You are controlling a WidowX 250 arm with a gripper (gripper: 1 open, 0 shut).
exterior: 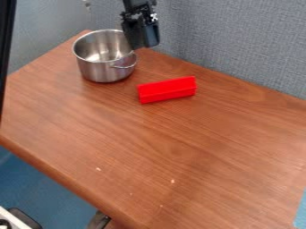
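A steel pot (98,64) with a handle stands near the far left corner of the wooden table. A red block (167,89) lies to its right, a little nearer the front. My dark gripper (141,38) hangs at the top of the view, beside and above the pot's right rim; whether it is open or shut, and whether anything is between its fingers, I cannot make out.
The wooden table (162,165) is bare across its front and right. Grey fabric panels (233,49) stand behind it. Blue floor shows at the lower left.
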